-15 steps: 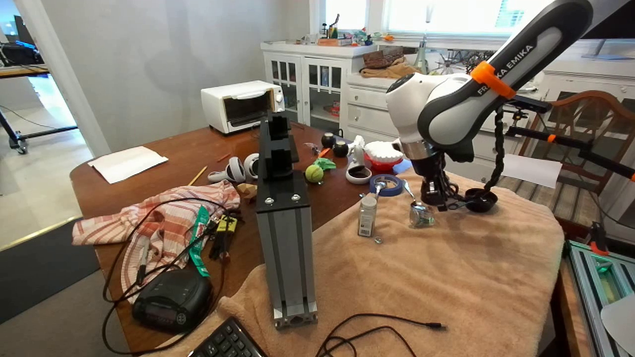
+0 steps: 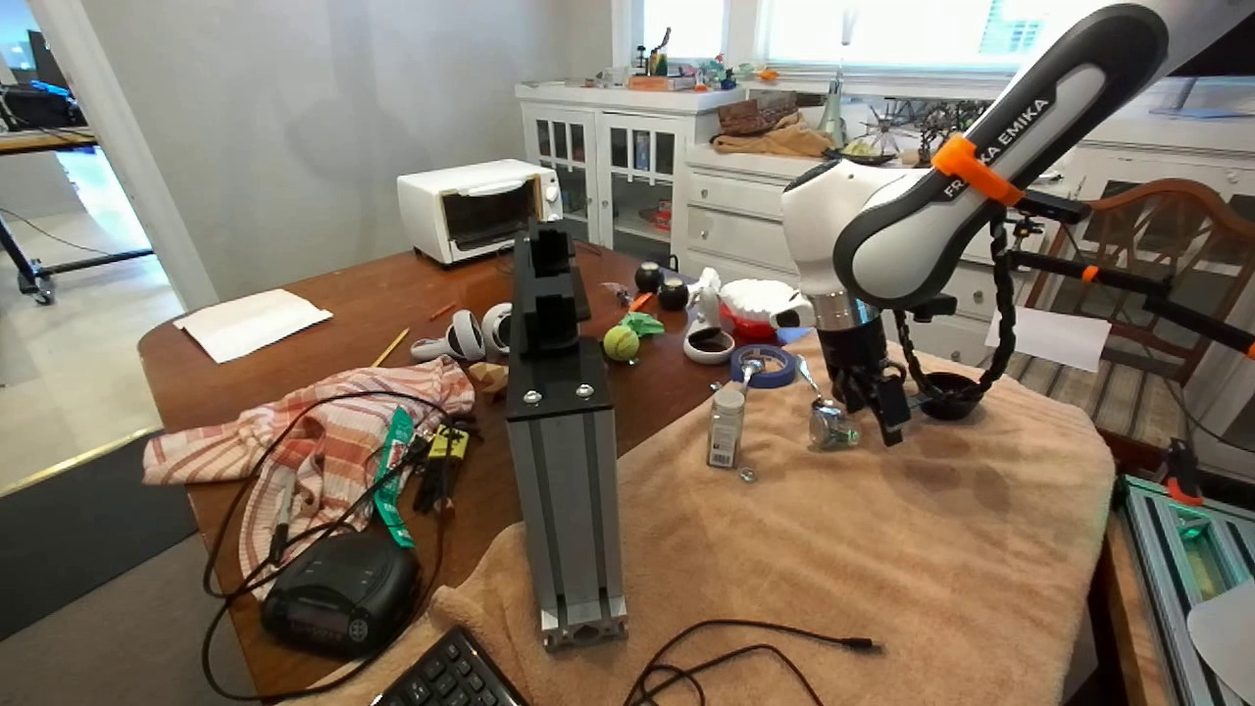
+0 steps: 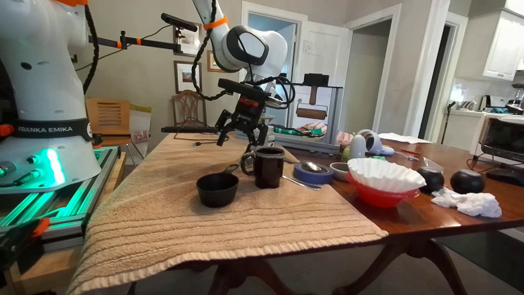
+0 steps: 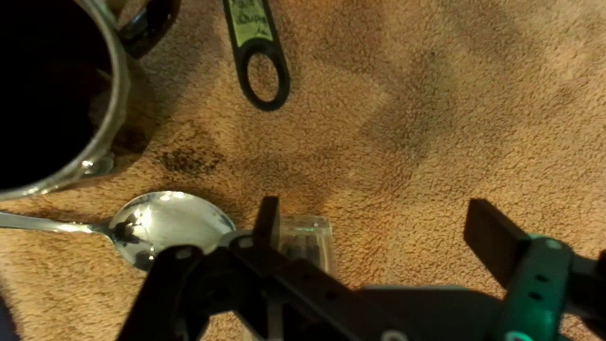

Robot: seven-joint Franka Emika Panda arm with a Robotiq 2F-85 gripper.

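Observation:
My gripper hangs open above the tan towel [image 4: 409,153], with no object held between its fingers. Seen from the second exterior view, the gripper [image 3: 238,141] is just behind a dark glass mug [image 3: 269,169]. That mug [image 4: 122,108] fills the upper left of the wrist view. Below it lies a silver spoon [image 4: 170,224]. A clear container [image 4: 307,233] is partly hidden by my left finger. A black measuring cup [image 3: 217,191] rests left of the mug; its labelled handle [image 4: 253,34] points toward the gripper in the wrist view.
A clear bottle [image 2: 726,429] stands on the towel, near blue tape [image 2: 764,366]. A red bowl [image 3: 383,196] with white paper filters sits beyond the towel. The tall metal frame [image 2: 568,506] is an obstacle. Bare towel lies toward the robot base.
The objects look unmoved.

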